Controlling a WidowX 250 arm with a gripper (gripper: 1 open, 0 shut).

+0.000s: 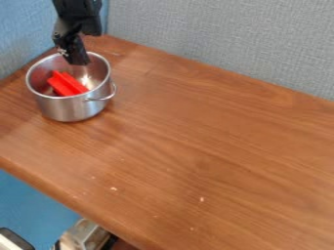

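A steel pot (78, 107) stands near the left edge of the wooden table, with red elongated objects (68, 84) lying inside it. My black gripper (70, 56) reaches down from the top over the pot's back rim, above and behind the red objects. It is open, with nothing seen held between its fingers.
The wooden table (216, 146) is clear to the right of the pot. Grey and blue padded walls border it at the back and left. A metal fixture (86, 234) is at the bottom left, beside the table's front edge.
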